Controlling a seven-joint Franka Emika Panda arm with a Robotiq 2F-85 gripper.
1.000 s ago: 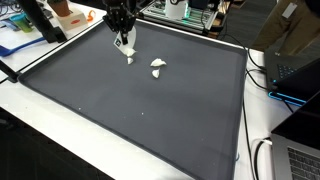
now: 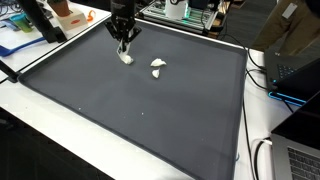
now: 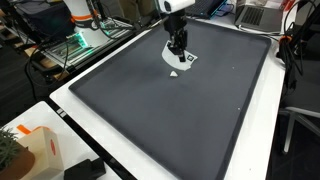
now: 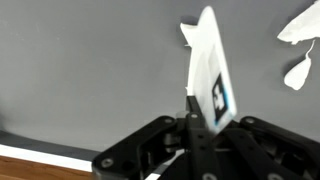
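Note:
My gripper is shut on a white paper piece [image 4: 206,62], which sticks out lengthwise beyond the fingers and has a dark mark near the grip. Exterior view 1 shows the held paper at the gripper [image 2: 122,42], over the far left part of the dark board. In exterior view 2 the gripper [image 3: 180,50] is near the far edge, with white paper [image 3: 172,60] around its tip. A white scrap [image 4: 187,34] shows beside the held piece's tip in the wrist view. Whether the held paper touches the board is unclear.
Two other white pieces lie to the right, a larger one [image 4: 299,26] and a smaller one [image 4: 298,73]. Most of the dark board [image 2: 150,110] is bare. A laptop [image 2: 298,145] stands beyond its right side; clutter [image 2: 30,35] fills the back left.
The gripper and held paper are now slightly lower in exterior view 1. The paper now overlaps the spot where a small white scrap showed separately. The other pieces stayed put.

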